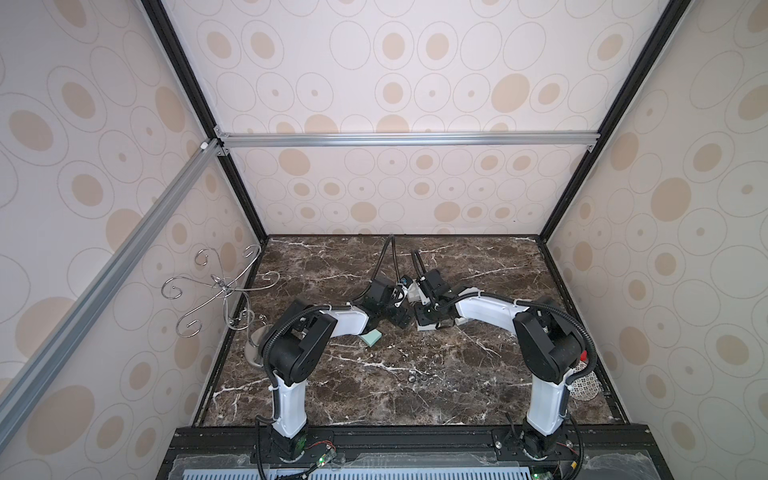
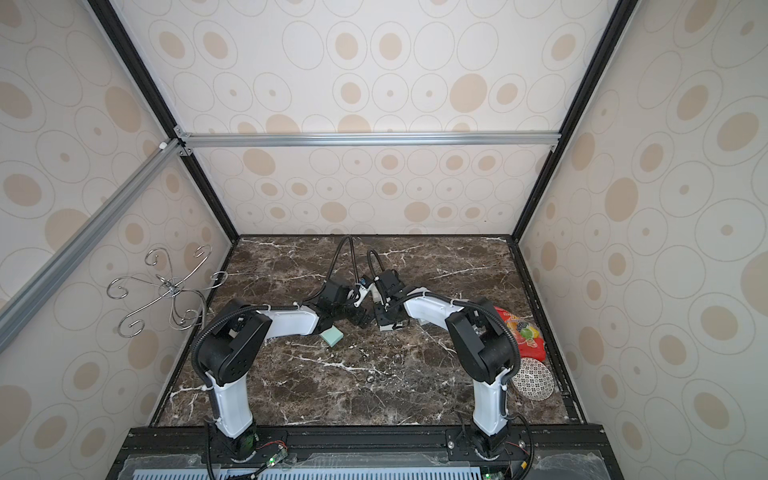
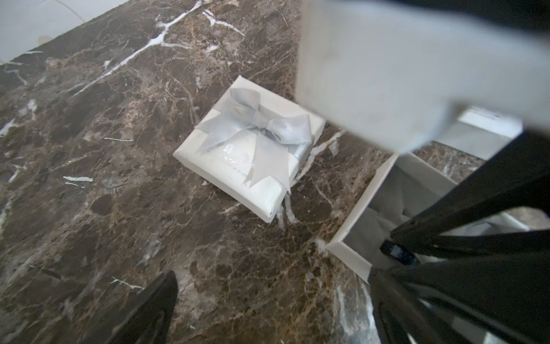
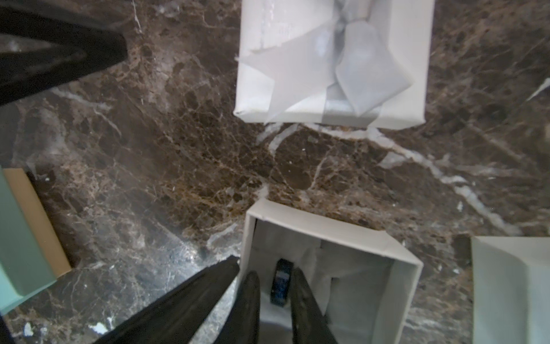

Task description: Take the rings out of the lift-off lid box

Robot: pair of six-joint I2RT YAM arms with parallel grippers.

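Note:
The open white box (image 4: pixel 329 222) stands on the marble top, with grey-white padding inside. A dark ring (image 4: pixel 280 282) stands on edge within its walls, between the fingertips of my right gripper, which is closed on it down in the box. In the left wrist view the same ring (image 3: pixel 399 252) shows just under the right fingertips (image 3: pixel 401 234). The white lid with a grey bow (image 3: pixel 252 143) lies apart, bow up. My left gripper is open and empty; one of its fingers (image 3: pixel 395 304) is close to the box's corner. I cannot see any other ring.
A mint-green box (image 1: pixel 370 337) lies left of the open box, and a pale box (image 4: pixel 510 292) to its right. A red patterned item (image 2: pixel 524 334) and a white round mesh piece (image 2: pixel 533 379) lie far right. Marble in front is clear.

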